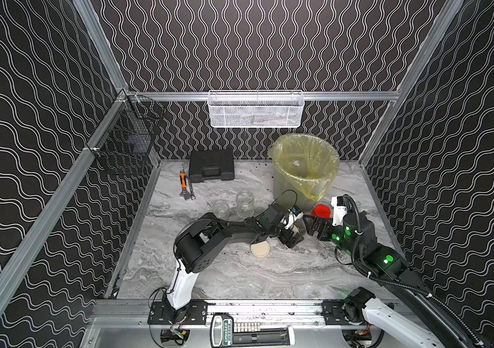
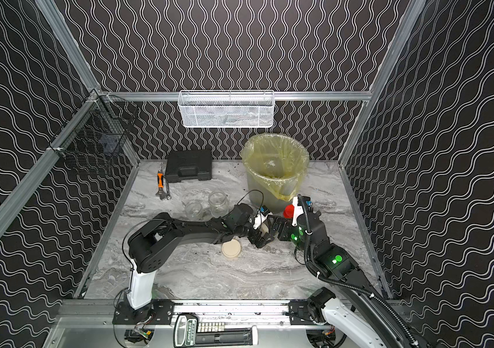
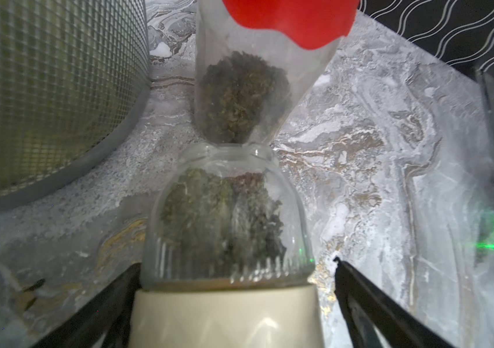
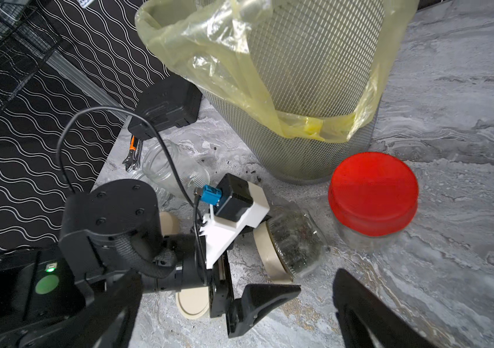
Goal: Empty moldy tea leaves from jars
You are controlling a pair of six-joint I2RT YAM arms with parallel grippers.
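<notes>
A glass jar with a cream lid (image 4: 299, 240) lies on its side on the table, dark leaves inside. Its lid points at my left gripper, which is open with a finger on either side of that lid and visible gaps. Touching or nearly touching the jar's base is a second jar with a red lid (image 4: 373, 191); its leaves (image 3: 241, 95) show through the glass. My right gripper (image 1: 309, 226) is open and empty, close to both jars on their right. Behind them stands a mesh bin (image 4: 310, 52) with a yellow liner (image 1: 302, 153).
Two clear jars without lids (image 1: 245, 203) stand left of the bin, behind my left arm. A loose cream lid (image 1: 260, 249) lies in front of that arm. Farther back are a black case (image 1: 212, 165) and orange-handled tools (image 1: 183, 182). The front table area is free.
</notes>
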